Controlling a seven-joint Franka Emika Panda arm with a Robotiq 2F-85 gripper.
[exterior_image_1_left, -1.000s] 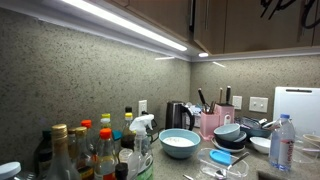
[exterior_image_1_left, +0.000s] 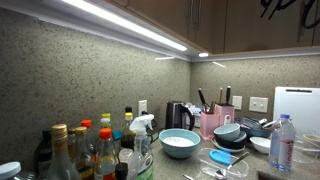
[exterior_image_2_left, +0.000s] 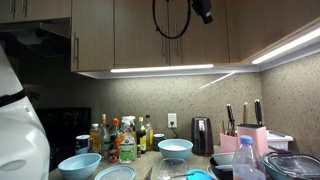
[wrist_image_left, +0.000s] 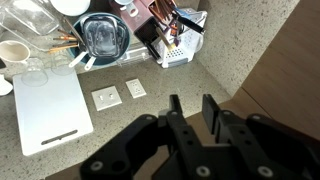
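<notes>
In the wrist view my gripper stands open, its two dark fingertips apart with nothing between them. Beyond it are the speckled wall and brown cabinet wood, and no object is near the fingers. A dark part of my arm (exterior_image_2_left: 203, 10) shows high in front of the upper cabinets in exterior view 2, well above the counter. Below on the counter are a light blue bowl (exterior_image_1_left: 180, 143), a clear water bottle (exterior_image_1_left: 282, 143) with a blue cap, and a pink knife block (exterior_image_1_left: 212, 122).
Several sauce bottles (exterior_image_1_left: 105, 155) and a spray bottle (exterior_image_1_left: 142, 150) crowd one side. A black kettle (exterior_image_2_left: 202, 136) stands by the wall. Stacked bowls and a dish rack (wrist_image_left: 103, 37) fill the corner, near a white board (wrist_image_left: 52, 104). Upper cabinets (exterior_image_2_left: 140, 35) overhang the counter.
</notes>
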